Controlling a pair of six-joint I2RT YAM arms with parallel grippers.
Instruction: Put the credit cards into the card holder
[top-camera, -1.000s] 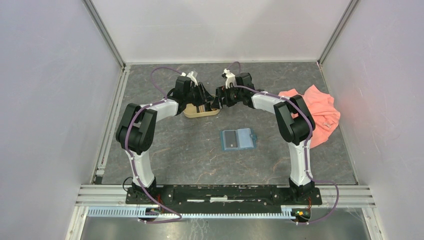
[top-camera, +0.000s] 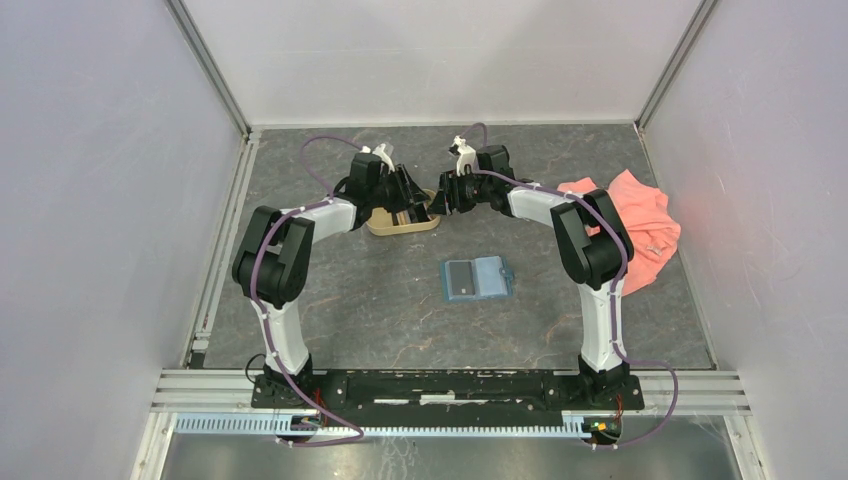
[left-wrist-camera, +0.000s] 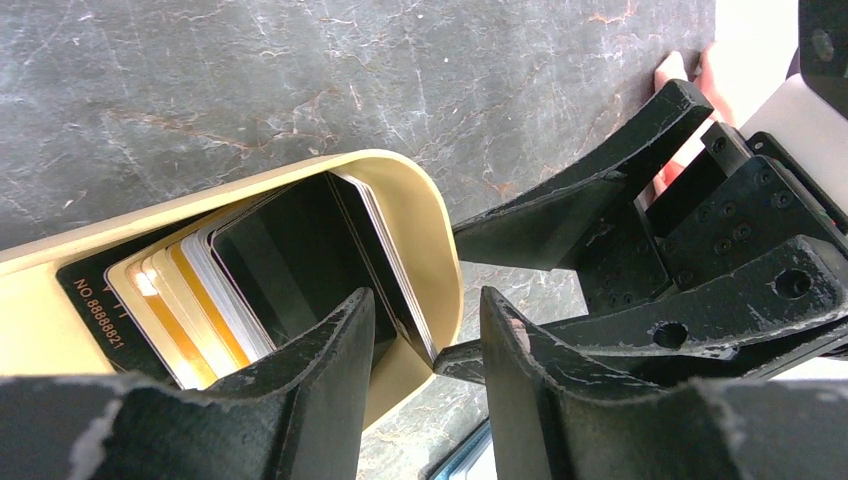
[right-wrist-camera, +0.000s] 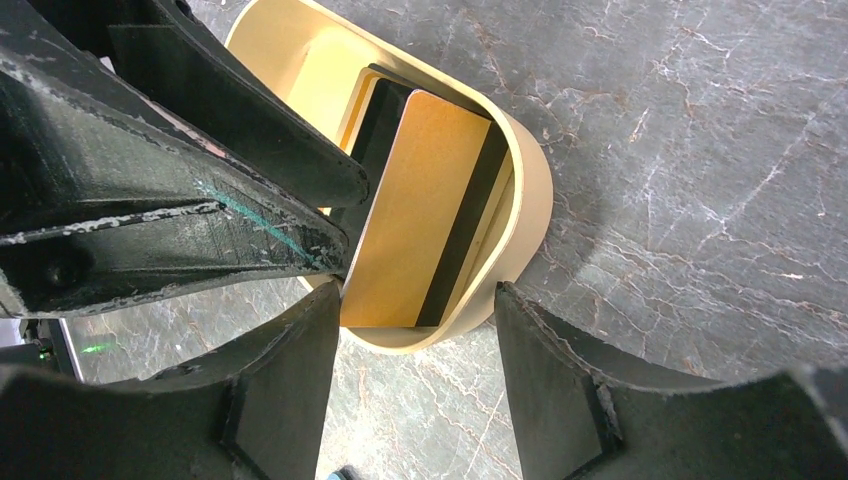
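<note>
A tan box holds several cards, including a black card and a gold card. My left gripper is over the box, part open, its fingertips at the box's right end. My right gripper is at that same end, with the box's end and card edge between its fingers in the right wrist view; its exact grip is unclear. The blue card holder lies open below them on the table.
A pink cloth lies at the right. The front and left of the table are clear. The two grippers are very close together over the box.
Compared with a second ago, my right gripper and arm have shifted slightly to the right. The left arm looks unchanged in the top view.
</note>
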